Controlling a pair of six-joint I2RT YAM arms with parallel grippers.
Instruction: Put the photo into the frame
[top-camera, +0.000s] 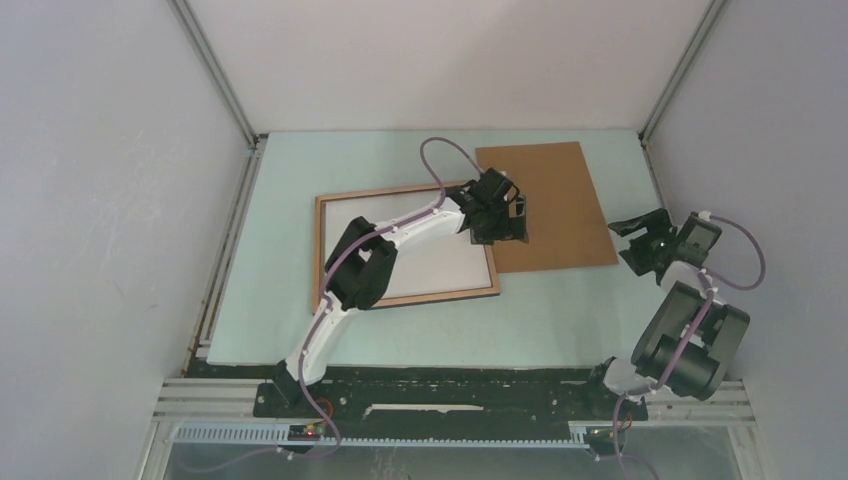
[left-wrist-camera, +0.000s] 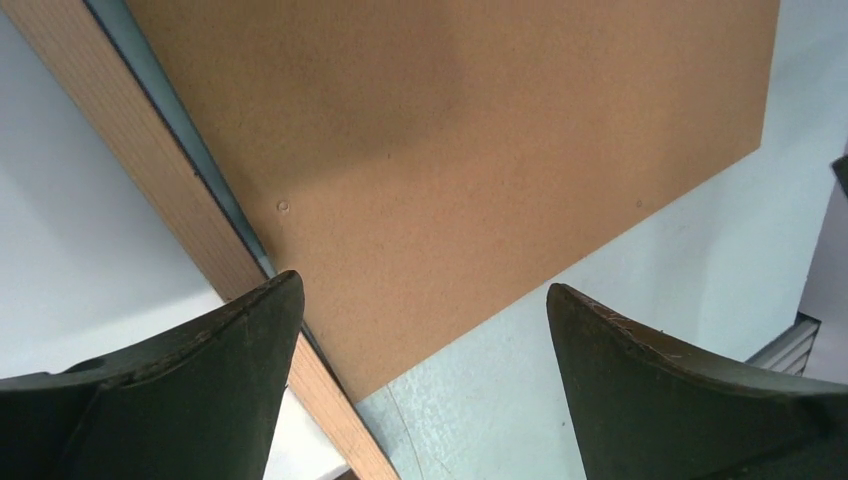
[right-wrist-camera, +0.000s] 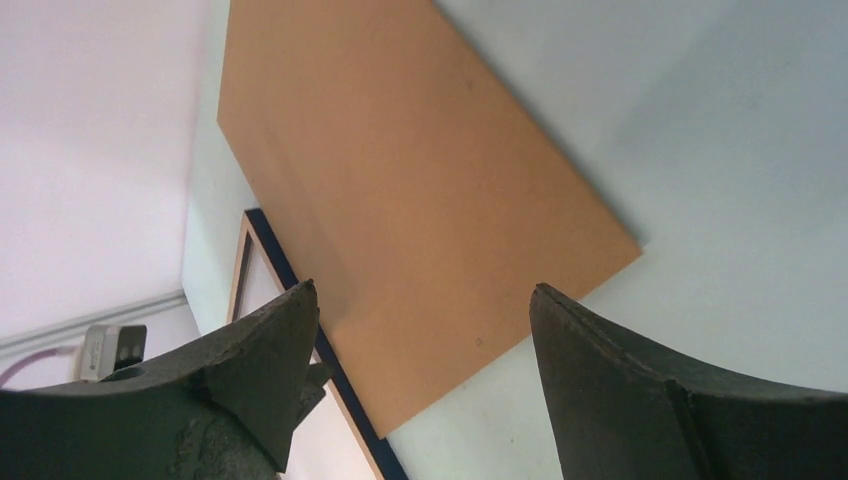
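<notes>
A wooden-rimmed frame (top-camera: 400, 300) with a white inside lies left of centre on the table. Against its right side rests a flat brown board (top-camera: 560, 205), its plain brown face up; in the left wrist view a narrow strip of table shows between part of them. No picture side is visible. Above the frame's right rim and the board's left edge hangs my left gripper, open and empty. My right gripper is just off the board's right edge in the top view, fingers apart, nothing between them.
The pale table (top-camera: 545, 320) is clear in front of the board and left of the frame. Close to my right arm stands the right side wall (top-camera: 780, 200). My left arm stretches over the frame and covers part of it.
</notes>
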